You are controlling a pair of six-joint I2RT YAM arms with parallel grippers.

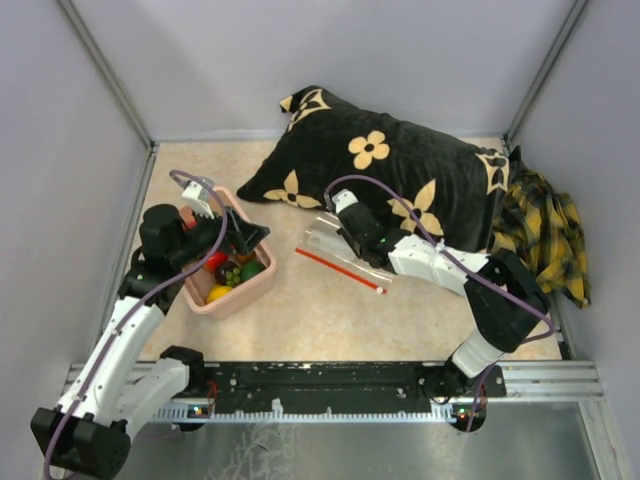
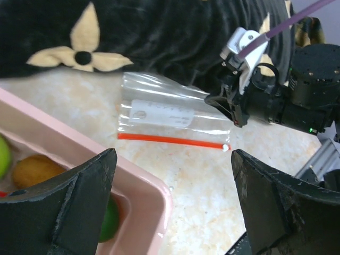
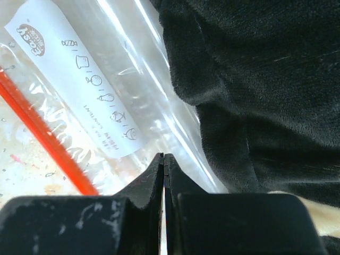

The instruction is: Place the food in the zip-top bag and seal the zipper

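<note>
The clear zip-top bag (image 2: 154, 109) lies flat on the table in front of the cushion, its printed white label (image 3: 79, 79) facing up. Along its near side runs the red zipper edge (image 1: 340, 269). Over the bag's right part, my right gripper is shut with nothing between its fingertips; the red edge passes to their left, outside them. My left gripper is open and empty above the pink bin's right wall. In the pink bin (image 1: 247, 298) sit the food pieces, among them a green one (image 2: 109, 220) and a yellow one (image 1: 218, 293).
A black cushion with tan flowers (image 1: 390, 165) fills the back and borders the bag's far side. At the right lies a yellow-and-black checked cloth (image 1: 545, 235). Bare tabletop (image 1: 330, 325) spreads in front of the bag.
</note>
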